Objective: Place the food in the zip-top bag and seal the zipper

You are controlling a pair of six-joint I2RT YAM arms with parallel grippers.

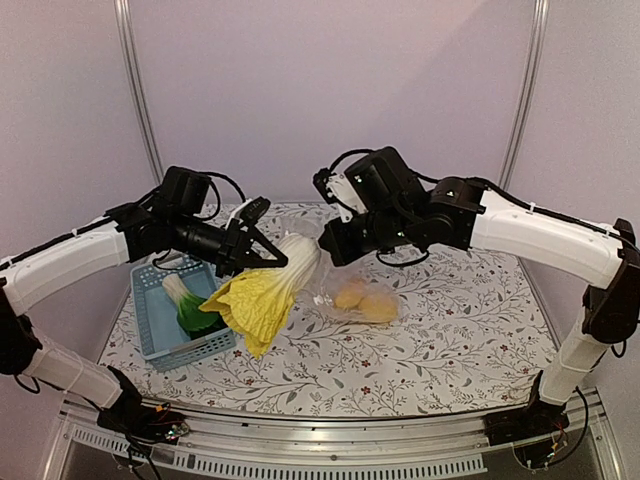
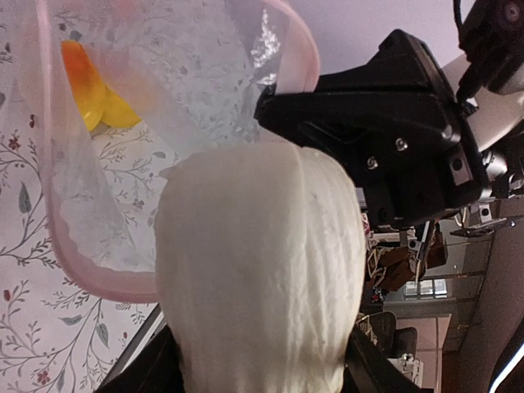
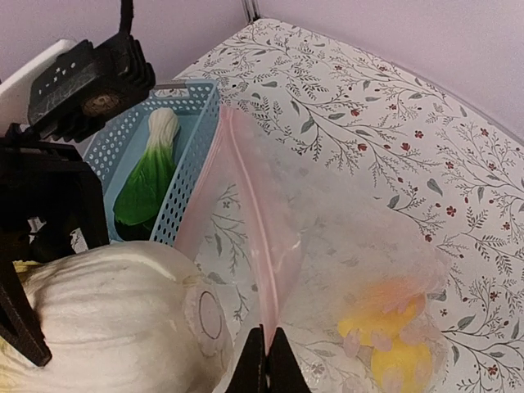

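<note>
My left gripper (image 1: 268,250) is shut on a napa cabbage (image 1: 255,306), whose yellow leaves hang down to the left while its white base points right. In the left wrist view that base (image 2: 258,254) fills the middle, in front of the bag's open mouth with its pink rim (image 2: 304,41). The right gripper is shut on the pink rim (image 3: 260,221) of the clear zip top bag. Yellow-orange food (image 3: 399,360) lies low inside the bag. From above, the cabbage base is at the bag's mouth; how far in it reaches, I cannot tell.
At the left of the table stands a blue basket (image 1: 150,310) with a green-leaved vegetable (image 1: 190,305) in it. The patterned table (image 1: 460,340) is clear in front of the bag and to its right.
</note>
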